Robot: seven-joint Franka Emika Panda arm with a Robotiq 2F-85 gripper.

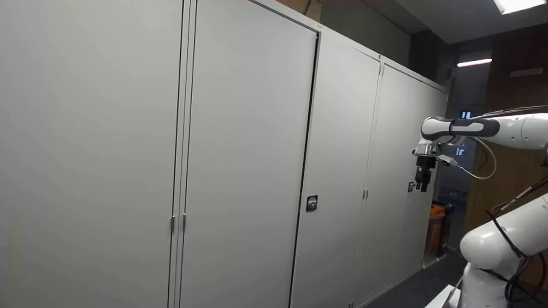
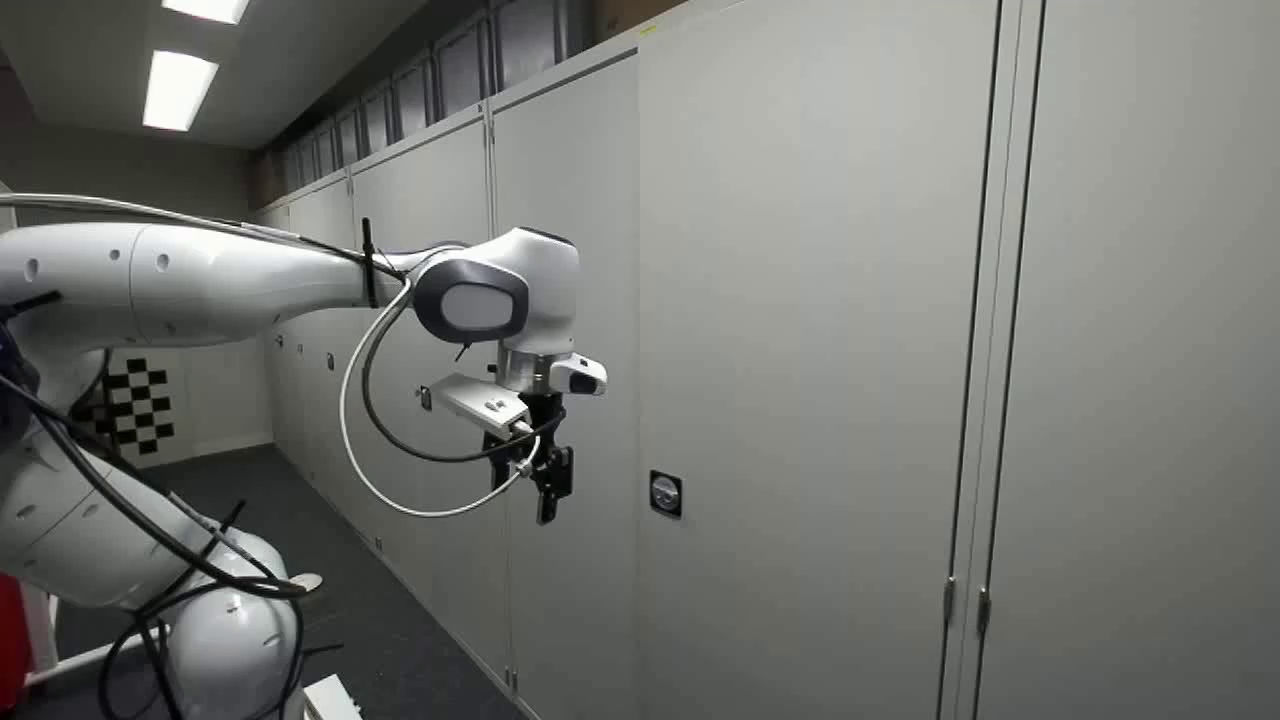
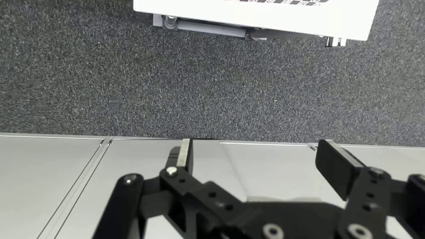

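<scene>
My gripper is open and points down, its two black fingers wide apart with nothing between them in the wrist view. In exterior view 1 the gripper (image 1: 422, 180) hangs at the far right, in front of the row of grey cabinets (image 1: 246, 143). Exterior view 2 has the gripper (image 2: 528, 480) left of a round latch (image 2: 666, 493) on a cabinet door (image 2: 792, 312), apart from it. That latch (image 1: 311, 203) also shows in exterior view 1, well left of the gripper. The doors in view look shut, except the one with the round latch, which stands slightly ajar.
Dark carpet (image 3: 199, 83) runs along the cabinets' foot. The white robot stand (image 3: 255, 16) is across from them. An orange-lidded bin (image 1: 435, 226) stands past the cabinets' end. Loose cables (image 2: 360, 456) loop from the arm.
</scene>
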